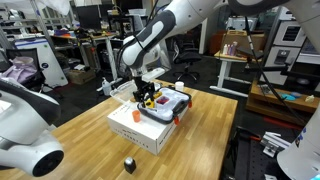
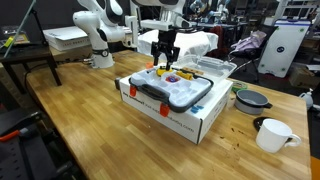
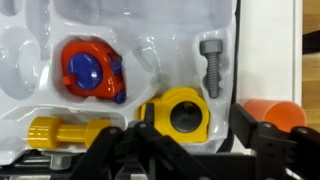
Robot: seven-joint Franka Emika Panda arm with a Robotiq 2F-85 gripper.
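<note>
My gripper (image 1: 147, 99) reaches down over a grey toolbox tray (image 2: 196, 92) resting on a white box. In the wrist view its dark fingertips stand apart, so the gripper is open. A yellow piece with a round black centre (image 3: 186, 116) lies in the tray between and below them, with a gap showing on the right-finger side. Beside it in the tray are a red piece with a blue disc (image 3: 87, 70), a yellow bolt-like piece (image 3: 68, 131) and a grey screw (image 3: 211, 67). Whether either finger touches the yellow piece is unclear.
An orange cup-like piece (image 3: 281, 115) sits outside the tray, near the right finger. A white mug (image 2: 277, 135) and a grey open pot (image 2: 251, 102) stand on the wooden table. The table's near side (image 2: 115, 145) is largely clear.
</note>
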